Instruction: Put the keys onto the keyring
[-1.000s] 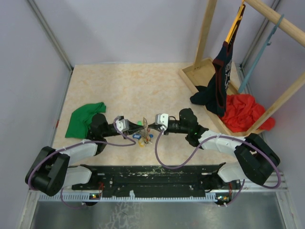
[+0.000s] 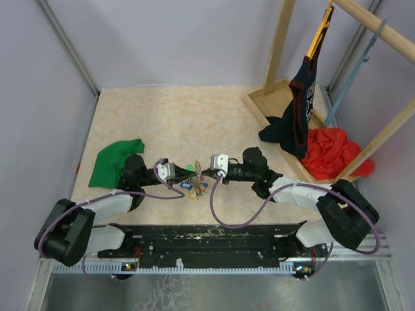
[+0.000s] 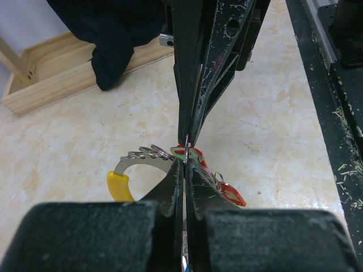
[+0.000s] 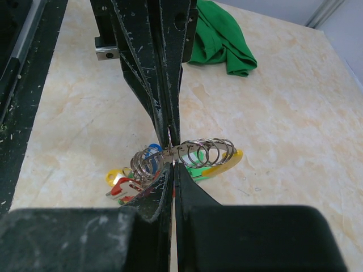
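Note:
The keyring (image 3: pixel 142 160), a curved metal piece with several small rings, hangs between the two fingertips, with coloured keys (image 4: pixel 224 164) in yellow, red, green and blue around and below it. My left gripper is shut on a thin silver ring or rim of it. My right gripper faces it, also shut at the same small metal spot; whether metal lies between its tips is hard to tell. The tips of both nearly touch at the middle of the top view.
A green cloth (image 2: pixel 113 162) lies at the left. A wooden frame with a box (image 2: pixel 266 103), dark hanging fabric and red cloth (image 2: pixel 334 152) stands at the right. The back middle table is clear.

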